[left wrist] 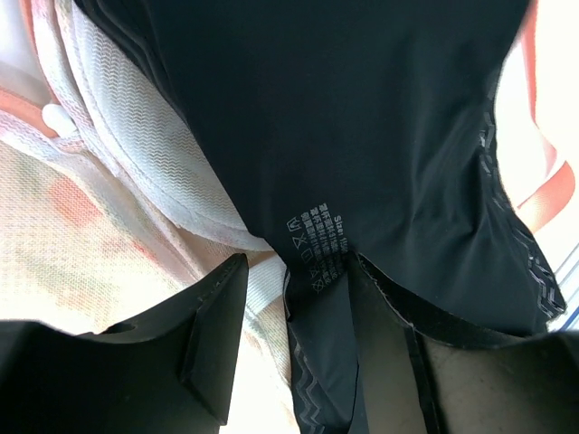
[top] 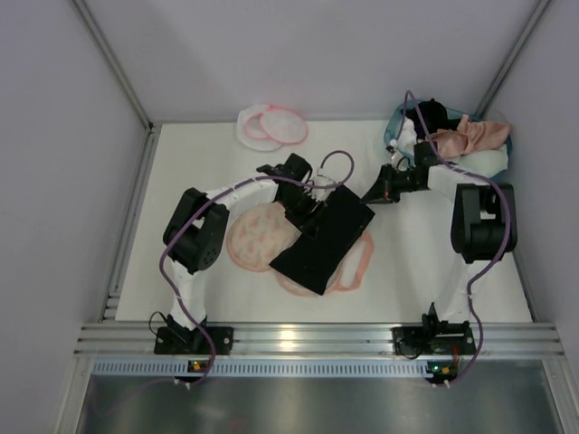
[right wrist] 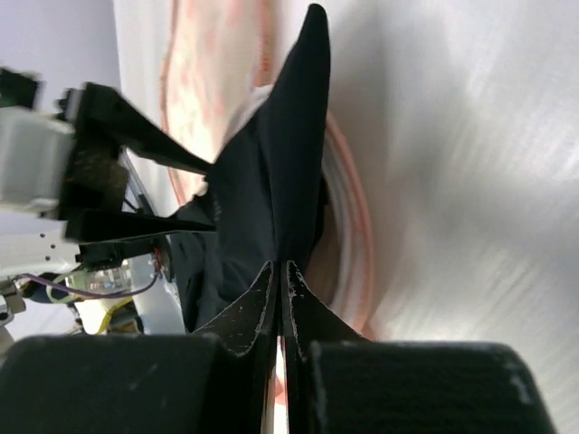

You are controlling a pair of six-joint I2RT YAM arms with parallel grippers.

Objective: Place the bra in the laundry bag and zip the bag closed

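The black bra lies diagonally over pink-trimmed mesh laundry bags, its printed size label showing in the left wrist view. My left gripper is down on the fabric, fingers apart with dark cloth between them; whether it grips the cloth is unclear, but the gap is part open. My right gripper is shut at the bra's upper right end, where a raised fold of black fabric stands; whether cloth is between its tips is hard to tell.
A blue basket of clothes stands at the back right, near the right arm. Folded white and pink mesh bags lie at the back centre. The table's left and front right are clear.
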